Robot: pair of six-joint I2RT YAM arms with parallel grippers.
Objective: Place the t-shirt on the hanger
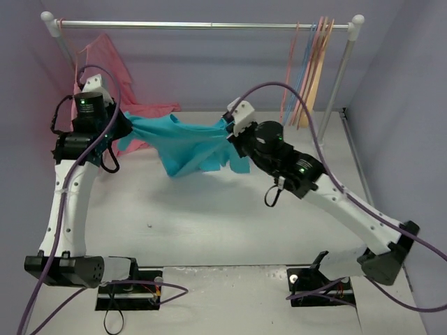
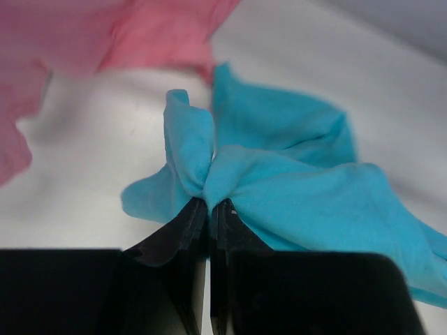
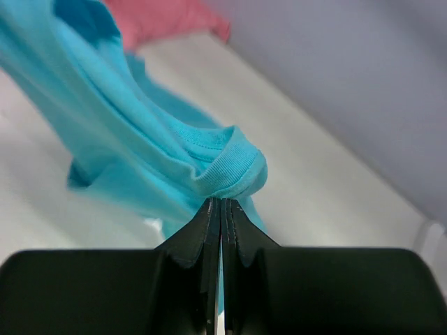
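A turquoise t shirt (image 1: 188, 144) hangs stretched between my two grippers, lifted above the white table. My left gripper (image 1: 126, 118) is shut on its left end; in the left wrist view the bunched cloth (image 2: 223, 171) rises from between the fingertips. My right gripper (image 1: 232, 129) is shut on the other end, and the right wrist view shows a folded ribbed edge (image 3: 234, 164) pinched at the tips. Several hangers (image 1: 307, 80), pink, blue and orange, hang at the right of the rail.
The metal rail (image 1: 181, 25) spans the back, held by white posts. A pink garment (image 1: 108, 63) hangs at its left end, partly behind my left arm. The table's front half (image 1: 181, 230) is clear.
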